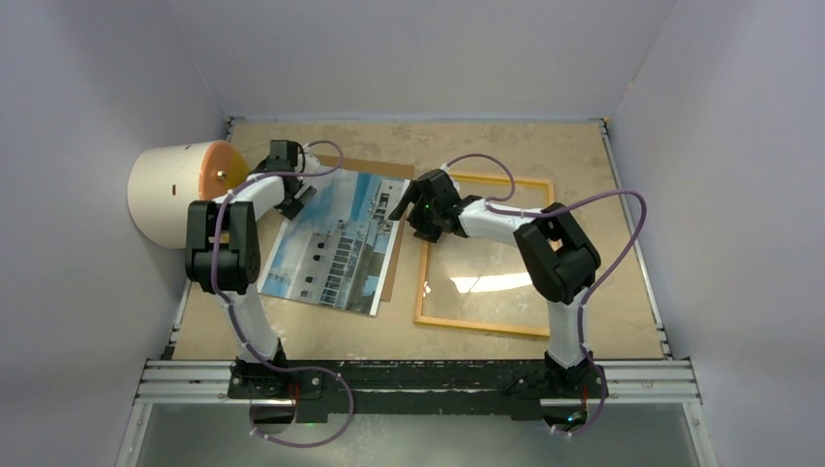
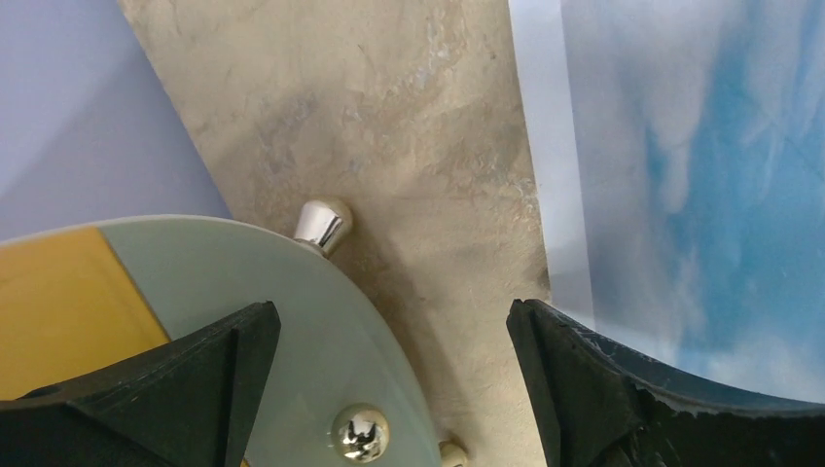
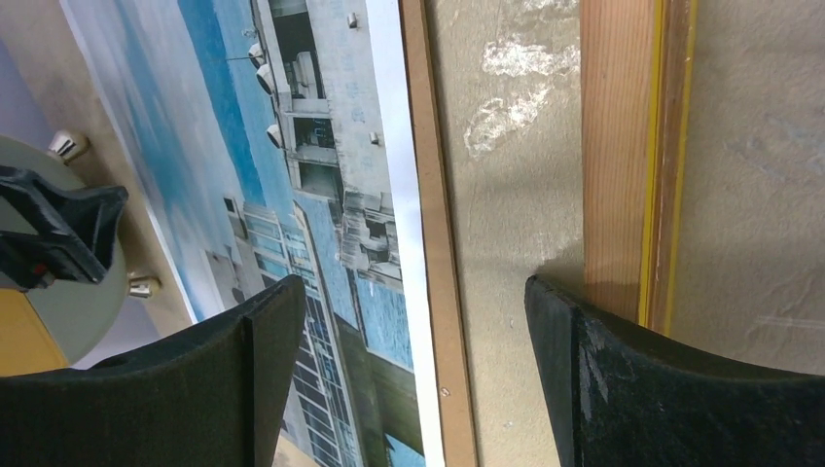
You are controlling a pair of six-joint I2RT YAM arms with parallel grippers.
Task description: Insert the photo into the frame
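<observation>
The photo (image 1: 336, 243), a building under blue sky with a white border, lies flat on the table, over a brown board (image 1: 375, 167). The wooden frame (image 1: 486, 325) with a clear pane lies flat to its right. Near the photo's far left corner is my left gripper, open and empty, one finger close to the white border and the other by the lamp-like cylinder. Above the gap between photo and frame, my right gripper stands open with nothing held. One of its fingers (image 3: 277, 321) is over the photo, the other beside the frame's left rail (image 3: 618, 146).
A white cylinder (image 1: 165, 195) with an orange rim and metal studs lies at the left edge, close to my left gripper. Bare table (image 1: 321, 336) shows in front of the photo and between the photo and frame.
</observation>
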